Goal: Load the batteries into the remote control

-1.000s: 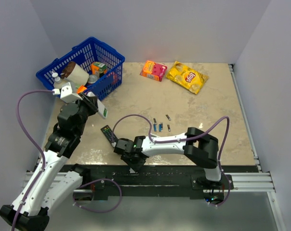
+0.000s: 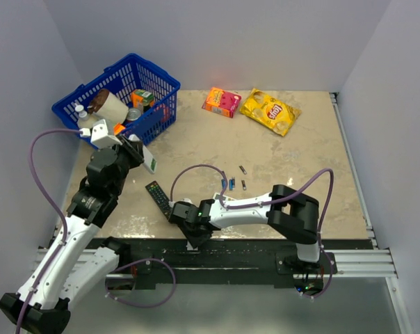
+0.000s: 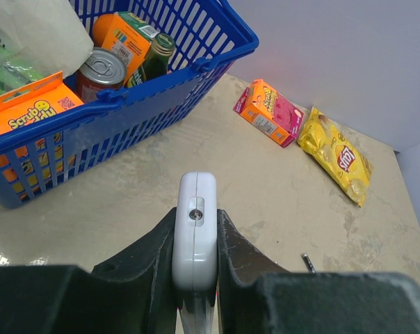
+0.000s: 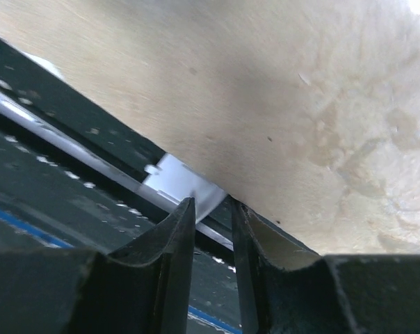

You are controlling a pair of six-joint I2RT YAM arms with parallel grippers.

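A white remote (image 2: 149,160) with a small greenish patch is held upright off the table by my left gripper (image 2: 135,144). In the left wrist view its white end (image 3: 196,236) rises between the shut fingers. At the table's front edge, my right gripper is open, pointing down. A small white piece, possibly the battery cover (image 4: 179,181), lies across that edge just beyond the right fingertips and partly in line with their gap. Several small batteries, among them a blue one (image 2: 224,184) and a dark one (image 2: 243,185), lie mid-table.
A black remote (image 2: 156,197) lies left of the right gripper. The filled blue basket (image 2: 167,111) stands at the back left, close to the left gripper. A pink box (image 2: 222,101) and a yellow chips bag (image 2: 270,112) lie at the back. The table's right side is clear.
My right gripper has shifted slightly right along the front edge, and its cable moved with it. The left arm, with the white remote, has barely moved. The batteries stay put.
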